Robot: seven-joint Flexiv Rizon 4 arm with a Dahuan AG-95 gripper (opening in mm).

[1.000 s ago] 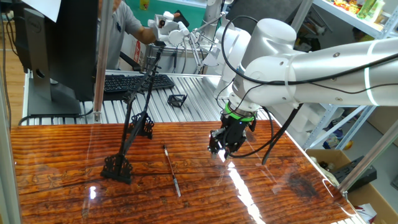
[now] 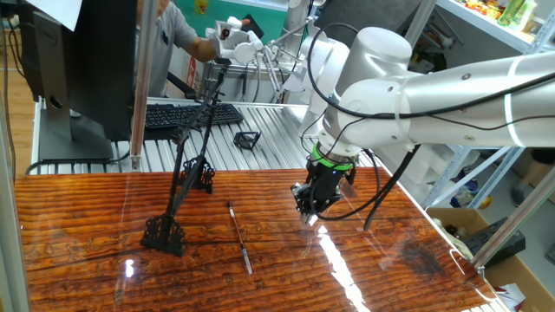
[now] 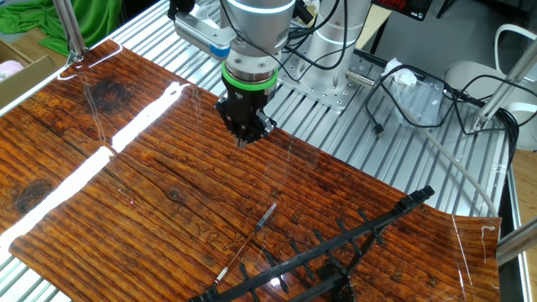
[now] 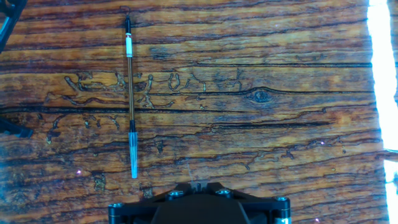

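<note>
A slim pen with a clear cap (image 4: 133,152) lies on the glossy wood-grain table, its dark end pointing away from my gripper in the wrist view. The same pen (image 2: 239,238) rests right of the black rack in exterior view 1, and the pen (image 3: 244,246) shows beside that rack in exterior view 2. Above the bare table, apart from the pen, hangs my gripper (image 3: 241,142). Its outer links flare wide while the fingertips come together in the middle, so it looks shut. Nothing shows between them. In the wrist view the gripper fills the bottom edge.
A long black rack (image 2: 179,180) stands on its feet left of the pen. Behind the table are a keyboard (image 2: 192,115), a monitor (image 2: 82,78) and a small black holder (image 2: 247,139). The table surface between gripper and pen is clear.
In exterior view 1 the gripper's lower end has changed shape slightly, its fingers looking closer together now. The arm has shifted slightly; the pen and the rack have not visibly moved.
</note>
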